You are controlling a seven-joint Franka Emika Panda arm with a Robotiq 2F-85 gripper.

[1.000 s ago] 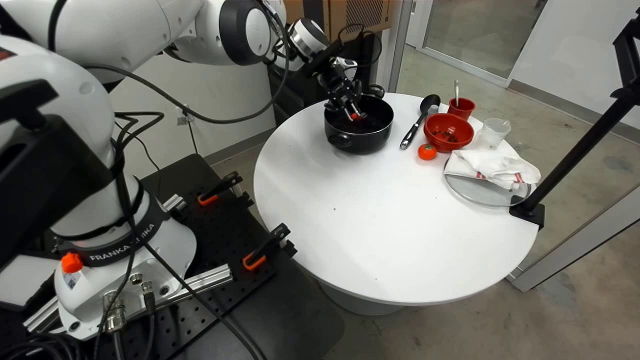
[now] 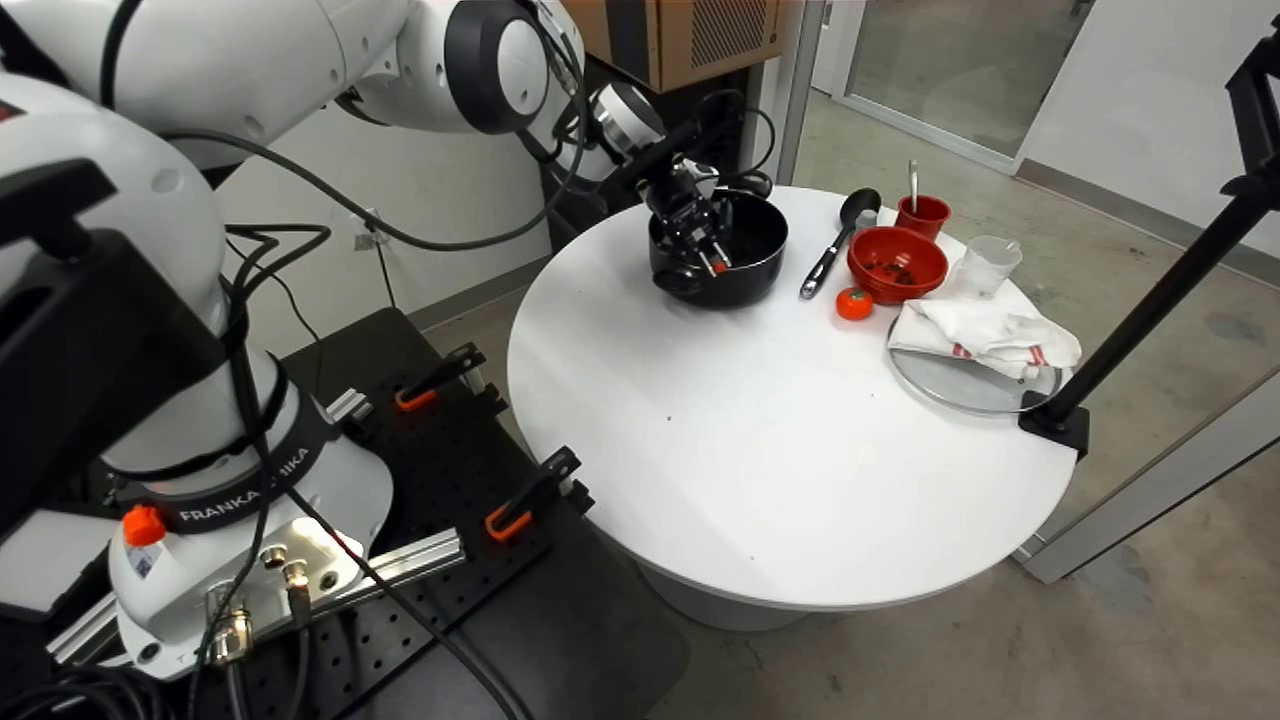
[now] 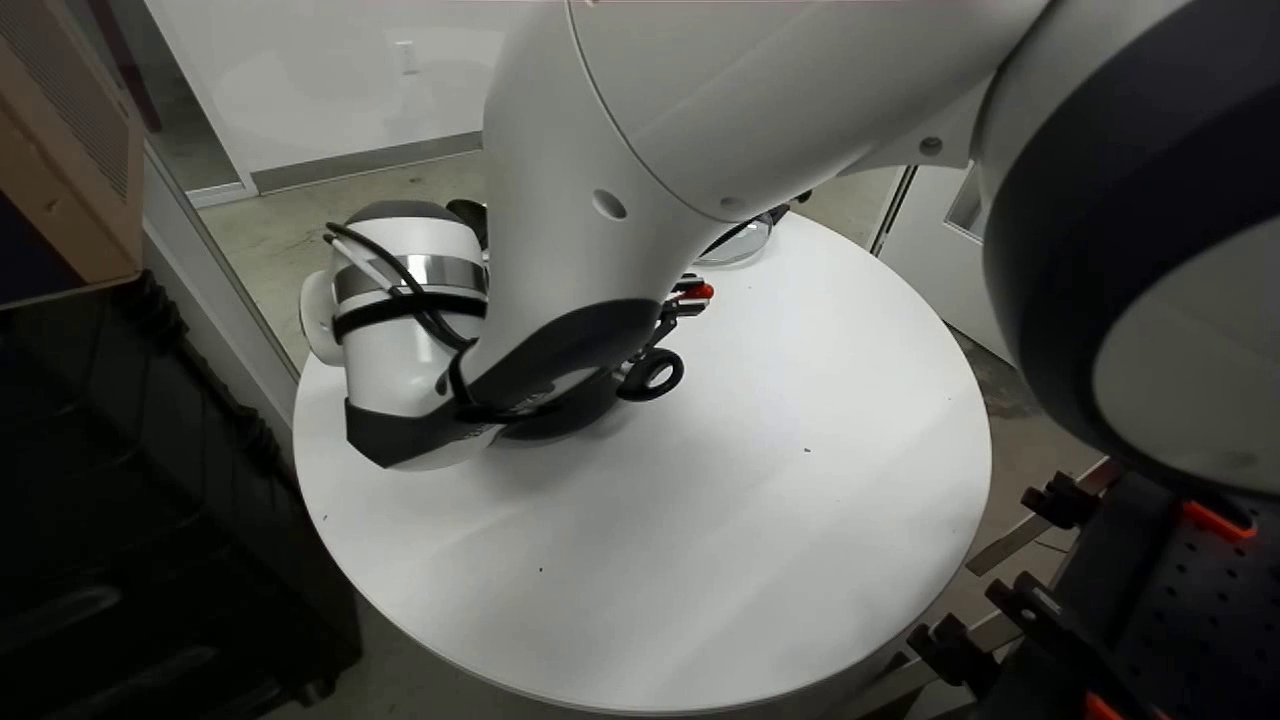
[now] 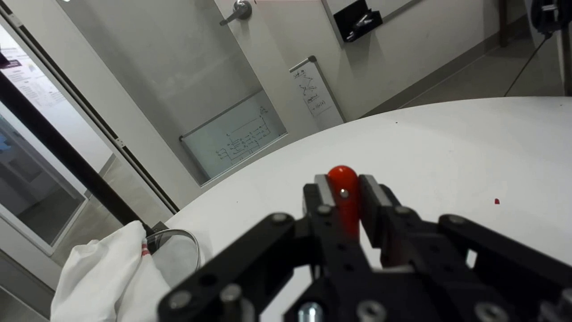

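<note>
A small glossy red object [image 4: 343, 176] is pinched between my fingertips in the wrist view; its lower part is hidden among the fingers. My gripper [image 2: 716, 268] is shut on it, tilted, in front of the near wall of the black pot [image 2: 750, 283] as exterior view 1 sees it. Whether the fingertips touch the pot cannot be told. Exterior view 2 shows the red tip [image 3: 703, 290] past the pot's side handle [image 3: 651, 376], while the arm covers most of the pot.
To the pot's right lie a black ladle [image 2: 828, 256], a red bowl [image 2: 921, 274], a tomato [image 2: 854, 304] and a red cup [image 2: 921, 217]. Farther right are a clear cup [image 2: 991, 263] and a white cloth [image 2: 974, 326] on a glass lid [image 2: 960, 386]. The table's front [image 2: 768, 480] is clear.
In exterior view 1 my gripper has swung lower and slightly right, from over the pot's opening to its near wall. The red object is still in its grip; the tabletop items have not moved.
</note>
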